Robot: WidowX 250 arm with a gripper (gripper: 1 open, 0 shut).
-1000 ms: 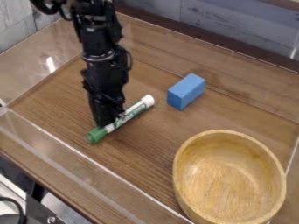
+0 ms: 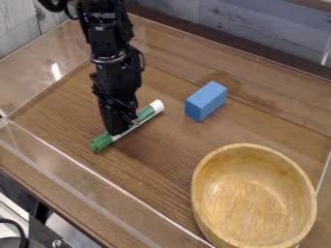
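Observation:
My black gripper (image 2: 116,124) reaches down from the top left to the wooden table, its tip over the left side of a white and green marker-like stick (image 2: 139,120). The stick lies diagonally, green end toward the front left. The fingers look closed; whether they touch the stick is hard to tell.
A blue block (image 2: 206,101) sits to the right of the stick. A large yellow bowl (image 2: 253,194) fills the front right. The table (image 2: 246,58) is clear at the back and along the left.
The stick has shifted slightly up and left since a second ago, and my gripper has moved slightly left with it.

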